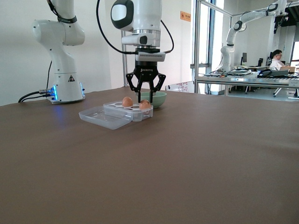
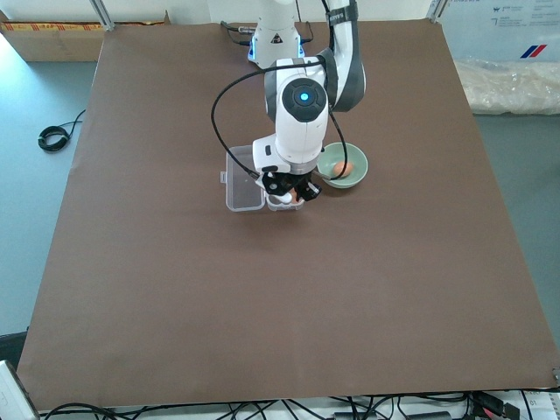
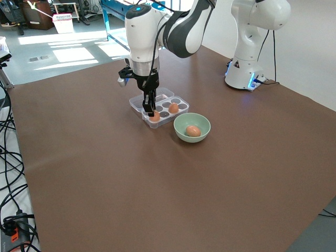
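Observation:
The black two-finger gripper (image 1: 145, 98) hangs fingers-down over a clear plastic egg carton (image 3: 167, 118) with its lid (image 1: 103, 120) folded out flat. Two brown eggs sit in the carton, one egg (image 1: 127, 101) to the left and another egg (image 1: 145, 105) under or beside the fingertips; whether the fingers touch it I cannot tell. The fingers appear apart in the top view. A mint-green bowl (image 3: 182, 136) stands beside the carton, holding one egg (image 3: 193, 130).
The brown table (image 2: 280, 297) is clear around the carton and bowl. The white robot base (image 1: 67, 88) stands at the back, with cables near it.

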